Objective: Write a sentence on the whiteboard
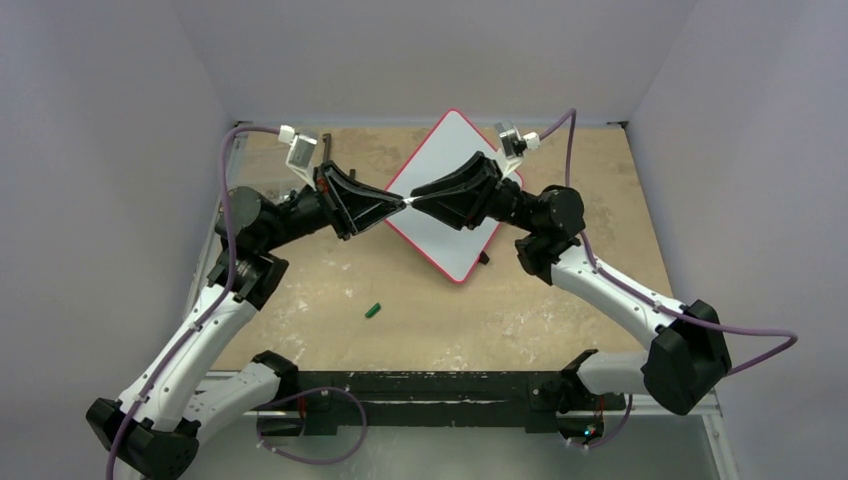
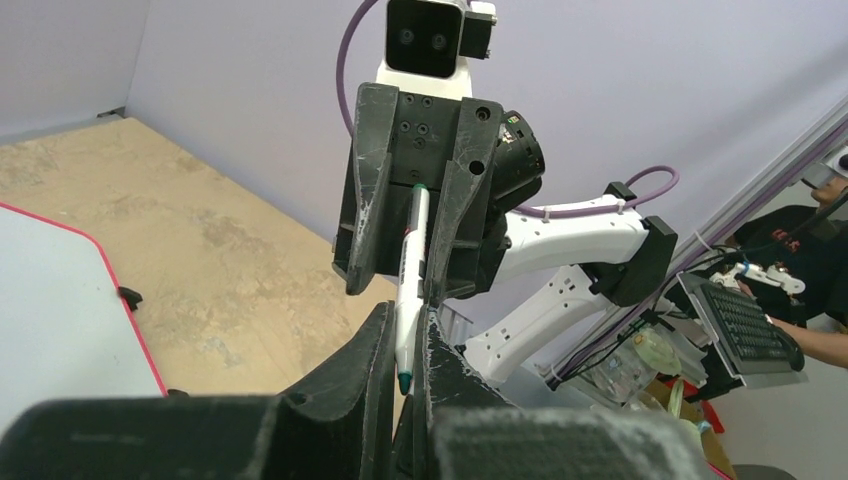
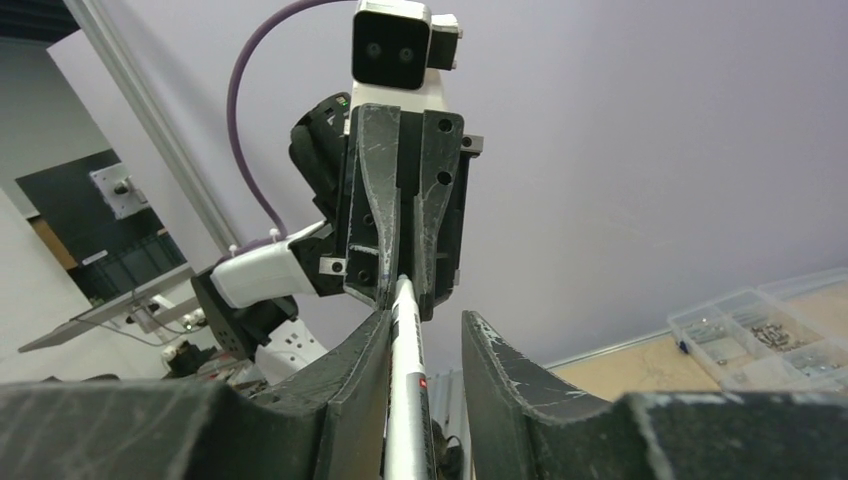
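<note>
A white marker (image 2: 412, 260) with green at its ends spans the gap between my two grippers, above the table. My left gripper (image 1: 403, 202) is shut on one end of it. From the other side my right gripper reaches around the marker, its fingers part open; in the right wrist view the marker lies close to the left finger, with a gap on the other side. The whiteboard (image 1: 438, 240), white with a red rim, lies turned at an angle beneath both grippers, bare where it shows. A small green cap (image 1: 373, 310) lies on the table in front.
Dark clips (image 1: 484, 257) sit at the board's edge. A clear compartment box (image 3: 757, 330) with small parts and a dark tool (image 1: 326, 147) are at the table's left back. Front and right of the table (image 1: 590, 330) are otherwise clear.
</note>
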